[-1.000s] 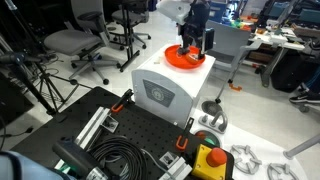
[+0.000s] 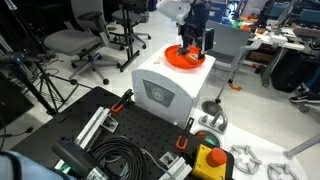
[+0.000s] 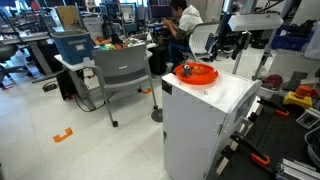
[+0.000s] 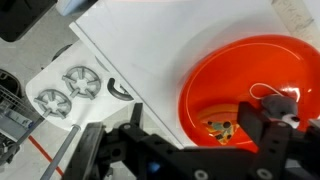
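An orange-red plate [image 4: 250, 62] lies on the white top [image 3: 216, 92] of a cabinet-like box. Inside it are a small orange, patterned item [image 4: 218, 126] and a dark grey item [image 4: 282, 106] with a thin light loop. My gripper is open above the plate's edge, its black fingers spread wide with nothing seen between them. The orange item shows near the gap, while the right finger partly covers the dark item. In exterior view 1, the gripper [image 2: 195, 44] hangs over the plate [image 2: 180, 58]; exterior view 2 also shows the plate [image 3: 194, 74].
A toy stove top with grey burners [image 4: 82, 80] sits beyond the white surface. Near the robot's base are a yellow box with a red button [image 2: 211, 160] and coiled black cables [image 2: 118, 158]. Bare white surface [image 4: 150, 35] lies beside the plate.
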